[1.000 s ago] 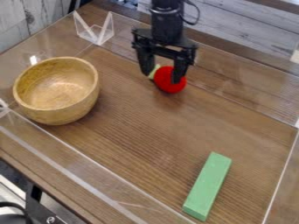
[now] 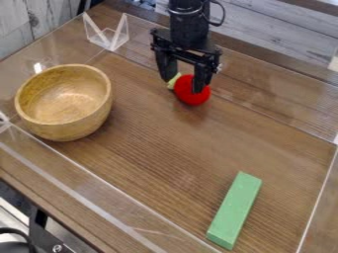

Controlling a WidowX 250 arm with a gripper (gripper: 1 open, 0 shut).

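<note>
The black robot gripper (image 2: 187, 64) hangs at the top centre, open, over a red round object (image 2: 193, 91). A small yellow-green item (image 2: 173, 82) sits just left of the red object, partly behind the gripper. Whether the fingers touch either item cannot be made out.
A large wooden bowl (image 2: 62, 103) stands at the left. A green rectangular block (image 2: 234, 210) lies at the lower right. A clear wire-like holder (image 2: 107, 32) is at the upper left. The middle of the wooden table is clear.
The red object appears nearly in the same place as a second ago.
</note>
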